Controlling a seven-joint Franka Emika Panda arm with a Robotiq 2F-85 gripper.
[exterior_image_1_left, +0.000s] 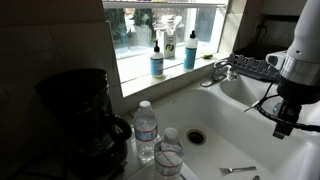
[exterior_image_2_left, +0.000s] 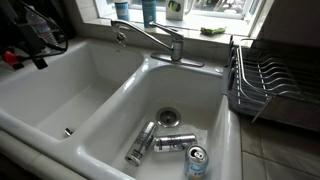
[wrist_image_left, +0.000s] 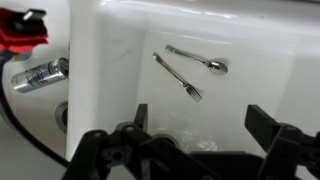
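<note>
My gripper (exterior_image_1_left: 283, 130) is over the sink at the right of the first exterior view. In the wrist view its two fingers (wrist_image_left: 260, 125) stand wide apart, the fingers open. No object shows held between them. A fork (wrist_image_left: 178, 78) and a spoon (wrist_image_left: 198, 59) lie on the white basin floor beyond the fingertips. A clear, shiny shape (wrist_image_left: 197, 138) shows low between the fingers; I cannot tell what it is. In the second exterior view, several cans lie or stand in the other basin, including a blue-and-white can (exterior_image_2_left: 196, 161).
Two water bottles (exterior_image_1_left: 145, 132) and a black coffee maker (exterior_image_1_left: 85, 120) stand on the counter. A raised divider (wrist_image_left: 100, 90) separates the basins. The faucet (exterior_image_2_left: 150, 36) reaches over them, and a dish rack (exterior_image_2_left: 275, 75) stands to one side. Soap bottles (exterior_image_1_left: 191, 50) line the sill.
</note>
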